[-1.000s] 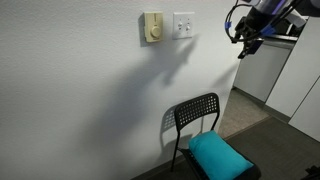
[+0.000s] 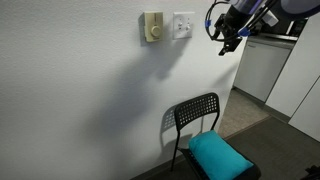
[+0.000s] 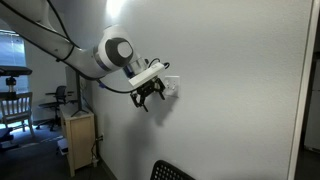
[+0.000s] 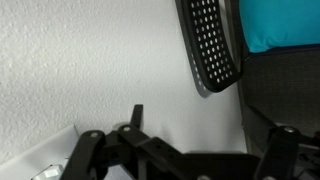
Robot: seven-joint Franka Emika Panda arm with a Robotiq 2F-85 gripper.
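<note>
A white switch plate point(image 2: 183, 25) is mounted on the wall, beside a beige plate with a round knob point(image 2: 153, 27). Just right of the white plate and a little below it, my gripper point(image 2: 219, 45) points down in exterior view 1. Its two fingers stand apart in exterior view 2, where the gripper point(image 3: 150, 100) partly overlaps the wall plate point(image 3: 172, 84). The wrist view also has the gripper open, nothing visible between its fingers. A white plate point(image 4: 38, 158) shows at that view's lower left corner.
Below stands a black chair point(image 2: 197, 109) against the wall, a teal cushion point(image 2: 218, 154) on its seat. White cabinets point(image 2: 262, 70) are at the right. A wooden cabinet point(image 3: 80, 140) and another chair point(image 3: 58, 100) stand far left in exterior view 2.
My gripper has moved left along the wall, closer to the white switch plate, and its shadow has shifted left too. The chair and cushion have stayed put.
</note>
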